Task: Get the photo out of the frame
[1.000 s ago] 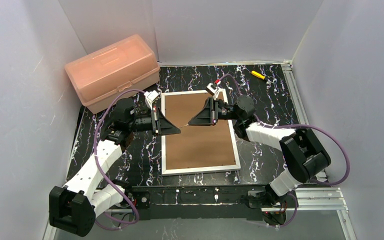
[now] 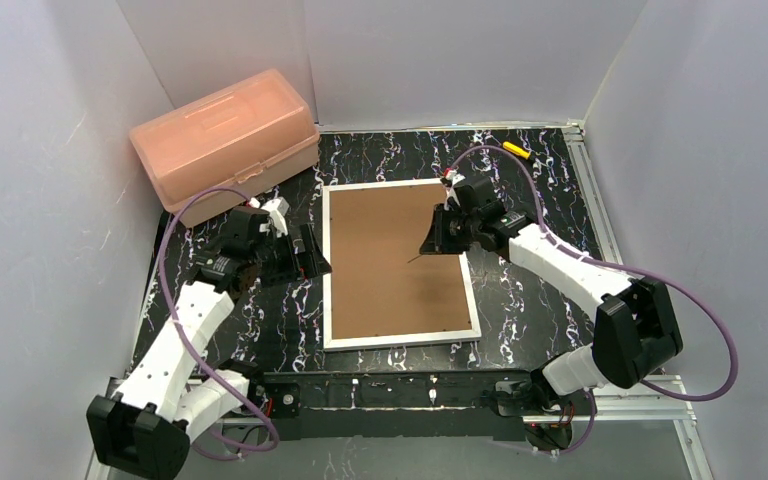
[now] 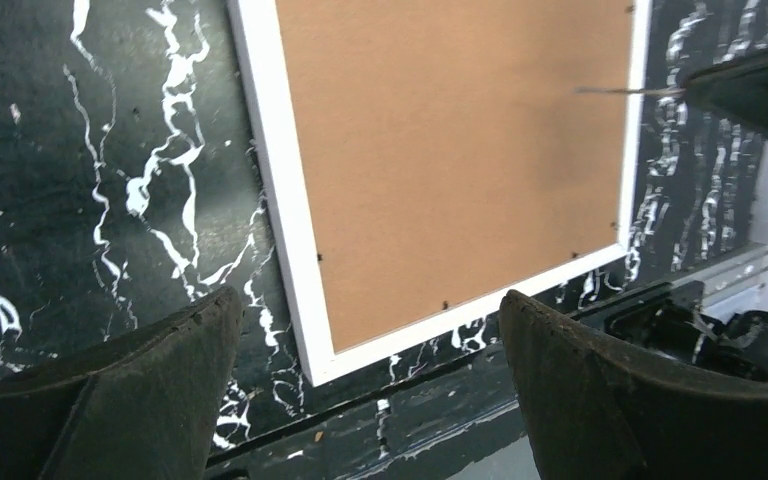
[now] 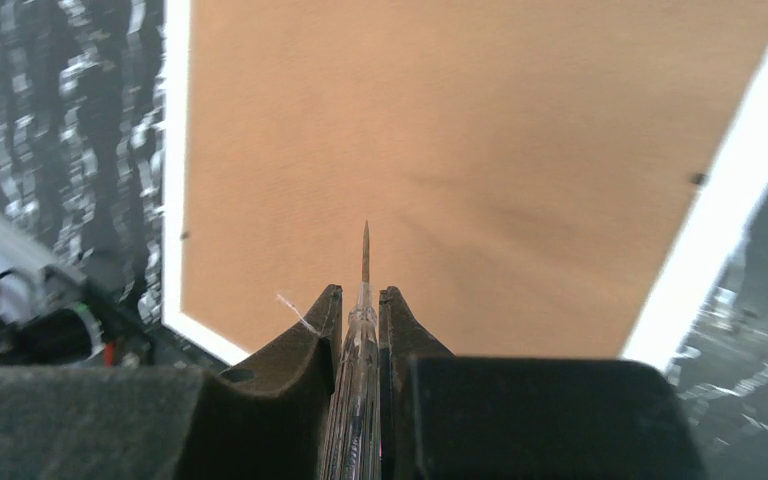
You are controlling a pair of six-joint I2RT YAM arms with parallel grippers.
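The white-edged frame lies flat on the table, its brown backing facing up. Small dark tabs show along the backing's edges; no photo is visible. Over the right part of the backing, my right gripper is shut on a thin pointed tool, whose tip projects past the fingers. That tip also shows at the right of the left wrist view. My left gripper stands open beside the frame's left edge with nothing between its fingers.
A pink toolbox occupies the back left. Near the back right corner lies a small yellow-handled object. Marble-patterned table is bare to the right of the frame.
Both grippers were close together with the thin tool spanning between them. The left has opened and moved back left; the right has moved right, carrying the tool.
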